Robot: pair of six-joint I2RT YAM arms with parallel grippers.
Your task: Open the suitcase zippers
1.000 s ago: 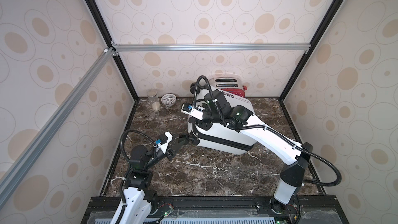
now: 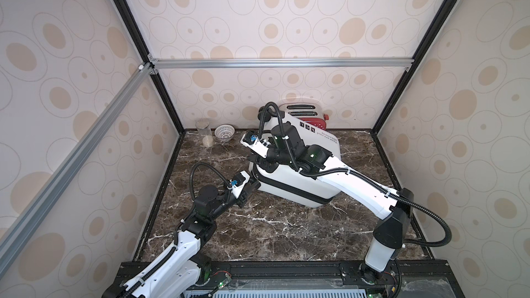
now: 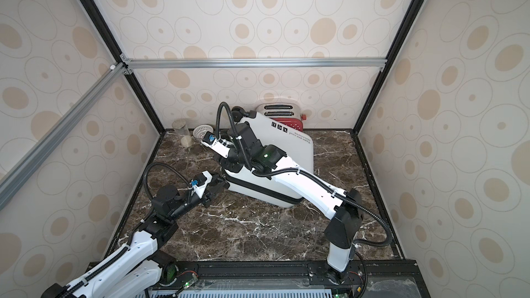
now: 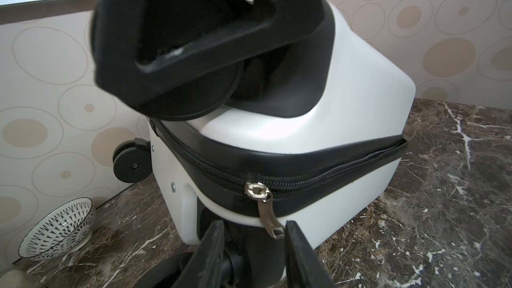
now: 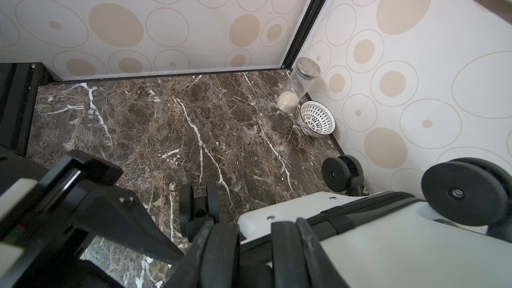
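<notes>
A white suitcase (image 2: 309, 185) with a black zipper band lies on the marble table (image 2: 265, 231). In the left wrist view, a zipper pull (image 4: 257, 192) with a metal tab (image 4: 269, 216) hangs near the corner. My left gripper faces this tab from just outside the suitcase, its fingers apart on either side below the tab. My right gripper is over the suitcase's upper part, shut on a dark part of it at the band or wheel; exactly which is unclear.
A red toaster (image 3: 278, 121) stands behind the suitcase. A glass jar (image 3: 182, 138) and a white perforated bowl (image 3: 202, 130) are at the back left. The front and right of the table are clear.
My left arm has moved right toward the suitcase corner. My right arm and the suitcase have shifted slightly, the suitcase's lower edge a little downward.
</notes>
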